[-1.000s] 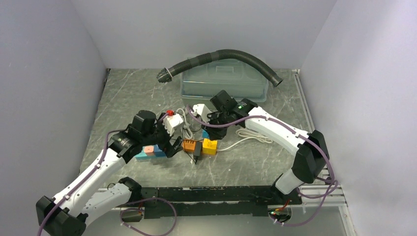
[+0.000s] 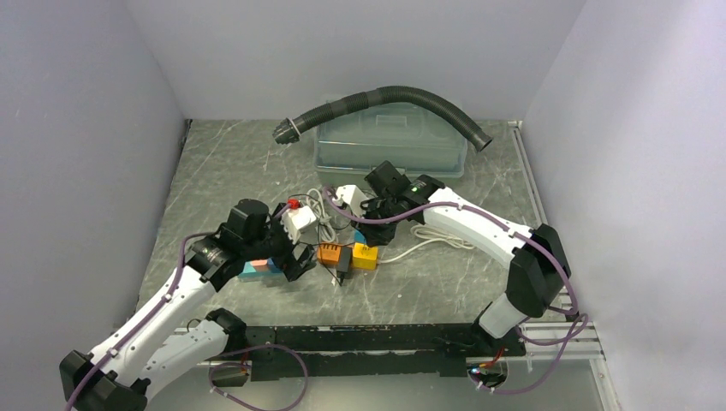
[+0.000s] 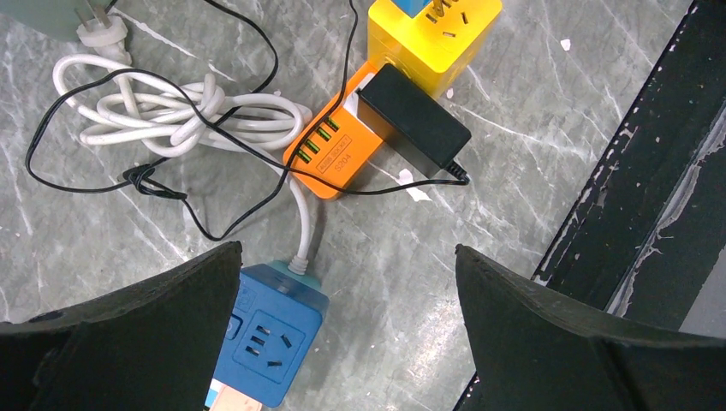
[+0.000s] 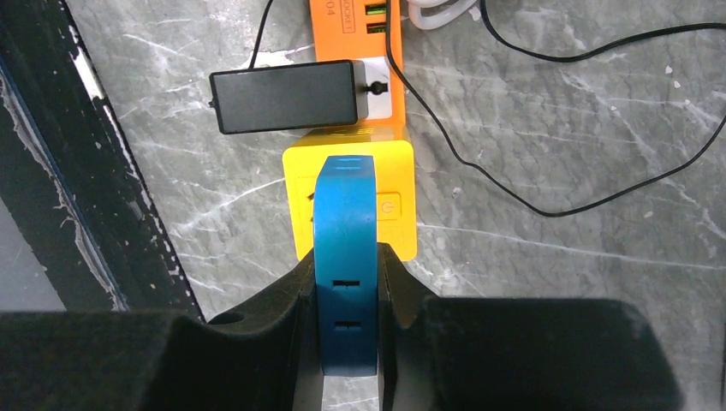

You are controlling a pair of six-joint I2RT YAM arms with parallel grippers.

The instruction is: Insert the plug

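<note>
A blue plug (image 4: 345,231) is clasped in my right gripper, whose fingers press on both its sides. In the right wrist view it covers part of the yellow socket block (image 4: 397,235). The left wrist view shows the plug's metal prongs (image 3: 438,8) close to the yellow block's slotted face; whether they touch is unclear. My left gripper (image 2: 300,259) is open and empty. Between its spread fingers, the left wrist view shows bare table and part of a blue socket block (image 3: 272,330), nearer the left finger.
An orange charger block (image 3: 336,150) adjoins the yellow one, with a black adapter (image 3: 413,118) plugged in. Loose black cord and a coiled white cable (image 3: 184,120) lie nearby. A clear box (image 2: 391,141) with a dark hose (image 2: 368,101) stands behind. The front middle table is bare.
Over the last second, my left arm has shifted slightly left and toward the front. My right gripper, still holding the blue plug, has moved a little toward the yellow block.
</note>
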